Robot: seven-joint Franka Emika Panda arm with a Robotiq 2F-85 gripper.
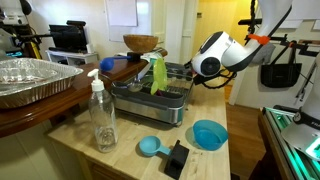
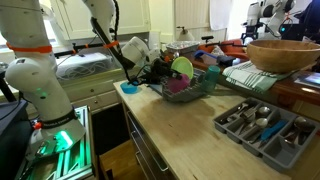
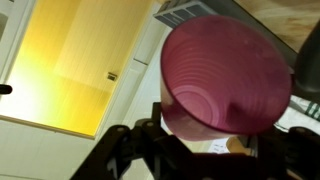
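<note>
A maroon cup [image 3: 225, 75] fills the middle of the wrist view, its ridged inside facing the camera. My gripper is shut on it, with dark fingers [image 3: 308, 65] close against its side. In the second exterior view, the gripper [image 2: 167, 78] is low at the near end of the dish rack [image 2: 205, 92], beside a pink-purple piece [image 2: 180, 84]. From the first exterior view, the gripper is at the rack's far right end, and the cup is hard to make out there.
A green plate [image 1: 159, 75] stands in the rack. On the counter are a blue bowl [image 1: 210, 134], a small blue cup [image 1: 150, 146], a black item [image 1: 176, 160] and a soap bottle [image 1: 102, 118]. A grey cutlery tray [image 2: 265, 128] lies beyond a bare counter stretch.
</note>
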